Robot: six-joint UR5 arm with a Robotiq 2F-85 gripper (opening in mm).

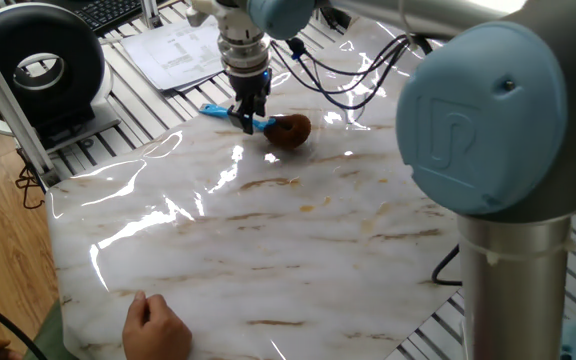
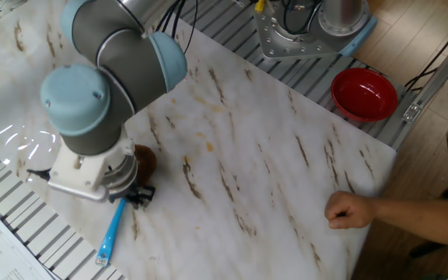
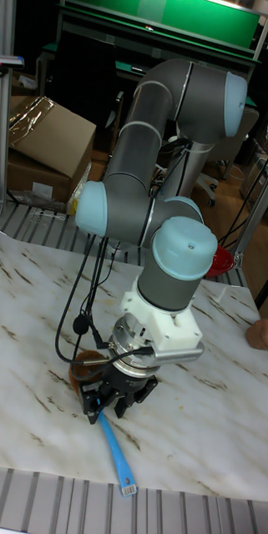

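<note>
A brush with a blue handle (image 3: 115, 454) and a round brown head (image 1: 289, 131) lies on the marble-patterned tabletop near its edge. Right over the handle, close to the head, is my black gripper (image 3: 108, 416), pointing down. In exterior view 3 its fingers (image 3: 88, 410) stand apart on either side of the handle, so the fingers look open. Whether a finger touches the handle is not clear. From exterior view 2, the arm covers part of the brown head (image 2: 145, 162), while the handle's far end sticks out past the gripper.
A red bowl (image 2: 364, 95) sits at the table's far corner by the robot base. A person's fist (image 2: 348, 210) rests on the tabletop. Paper sheets (image 1: 173, 55) and a black round device (image 1: 38, 60) lie beyond the brush. The table's middle is clear.
</note>
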